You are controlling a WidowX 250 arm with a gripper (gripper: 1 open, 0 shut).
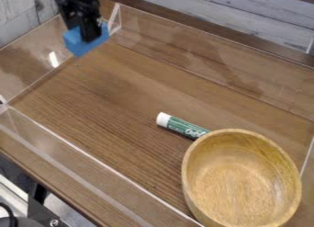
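Observation:
At the top left, my dark gripper (86,19) is shut on a blue object (87,39), held up near the back left corner of the wooden tray. The fingertips are dim and partly hidden behind the object. A green and white tube (185,126) lies on the tray floor, right of centre. A round light wooden bowl (241,177) sits at the front right.
The wooden tray (117,111) has clear low walls along the left and front. Its middle and back right are bare. A dark cable lies outside at the lower left.

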